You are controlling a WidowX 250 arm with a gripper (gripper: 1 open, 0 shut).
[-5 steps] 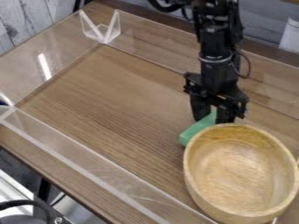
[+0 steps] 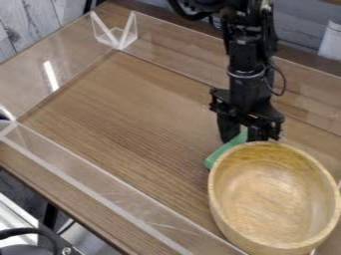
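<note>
My black gripper (image 2: 244, 129) is low over the right side of the wooden table, just behind a large cream bowl (image 2: 270, 199). Its fingers are shut on a green object (image 2: 221, 154), which lies against the bowl's back-left rim. The bowl and the gripper's own body hide much of the green object, so its full shape cannot be seen.
The wooden table (image 2: 120, 110) is clear across its middle and left. A clear plastic bracket (image 2: 116, 30) stands at the back left. A white object (image 2: 333, 40) sits at the back right. A transparent edge runs along the table's left side.
My gripper still has the green object at it. The bowl looks unchanged.
</note>
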